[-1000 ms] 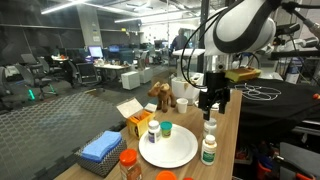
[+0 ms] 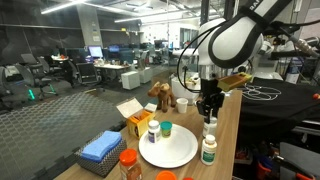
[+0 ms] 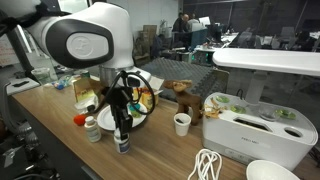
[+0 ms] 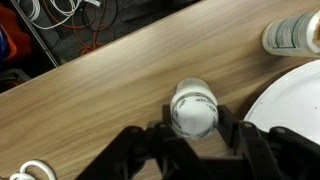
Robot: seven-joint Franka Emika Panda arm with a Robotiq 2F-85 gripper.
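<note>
A small white-capped bottle (image 4: 194,110) stands upright on the wooden table, seen from above in the wrist view. My gripper has its dark fingers apart around the near side of the cap, with a little room at each side. In exterior view 2 the gripper (image 3: 122,130) is low at the top of this bottle (image 3: 122,144), whose label shows below the fingers. Exterior view 1 shows the bottle (image 2: 210,129) partly covered by the gripper (image 2: 209,112). Whether the fingers touch it, I cannot tell.
Another white-capped bottle (image 2: 209,151) stands close by, towards the camera. A white plate (image 2: 180,148) lies to the left with a bottle (image 2: 154,131) and a teal cup (image 2: 166,128) near its edge. A white mug (image 3: 182,124) and a coiled white cable (image 3: 206,163) are further off.
The arm has shifted and tilted slightly, and the gripper now stays lower and closer around the bottle's top. The bottles and plate have not visibly moved.
</note>
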